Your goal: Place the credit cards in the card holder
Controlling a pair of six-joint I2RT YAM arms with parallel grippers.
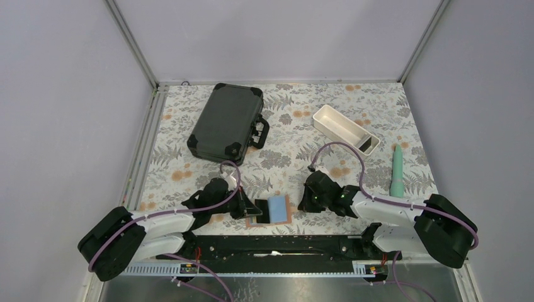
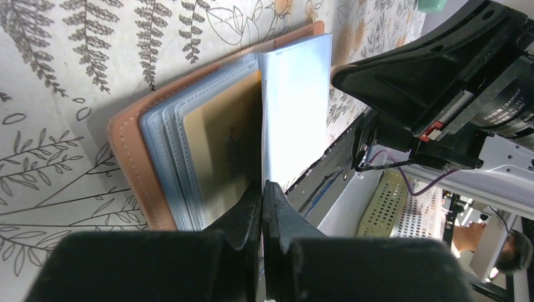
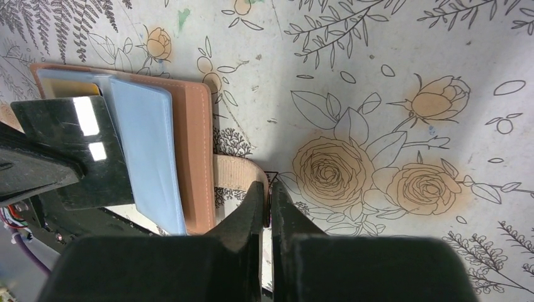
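Observation:
The card holder [image 1: 277,209] lies open at the table's front edge, with tan leather, light blue pockets [image 3: 148,151] and, held over it by my left gripper, a dark glossy card [image 3: 69,145] in the right wrist view. My left gripper is shut on a thin black card, upright at the edge of a blue flap [image 2: 296,107]. My right gripper is shut on the holder's tan strap [image 3: 233,170], at the right side of the holder. A loose black card is held in my left gripper.
A dark case [image 1: 223,123] lies at the back left, a white box [image 1: 334,123] at the back right and a green cylinder [image 1: 397,173] at the far right. The middle of the table is clear.

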